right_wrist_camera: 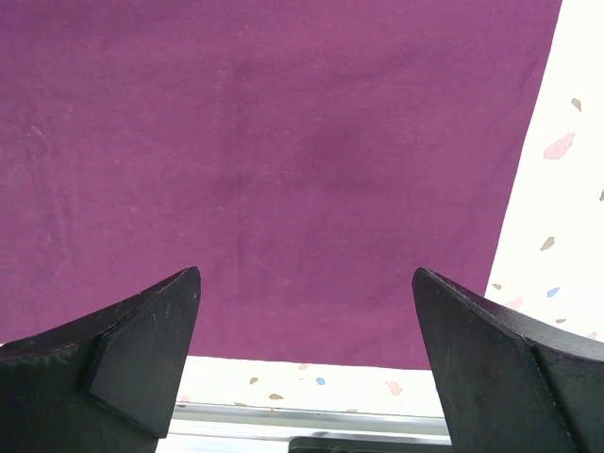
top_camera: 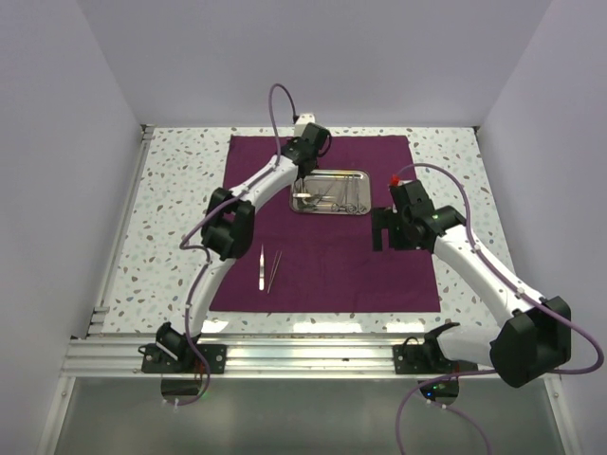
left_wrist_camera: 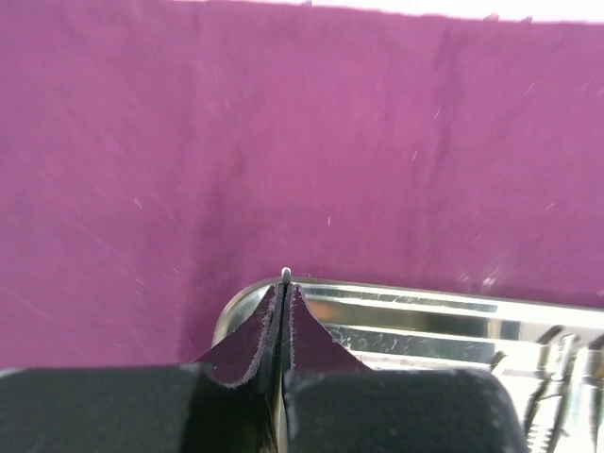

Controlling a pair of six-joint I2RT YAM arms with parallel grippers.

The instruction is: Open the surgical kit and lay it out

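Note:
A steel tray of surgical instruments rests on the purple cloth. My left gripper is over the tray's back-left corner; in the left wrist view its shut tips meet at that corner, a small silvery point showing at them that I cannot identify. Instruments lie to its right. A knife-like instrument and thin instruments lie on the front-left cloth. My right gripper stands open over bare cloth right of the tray, nothing between its fingers.
The speckled table borders the cloth on both sides. The front middle and front right of the cloth are clear. Grey walls enclose the table's sides and back.

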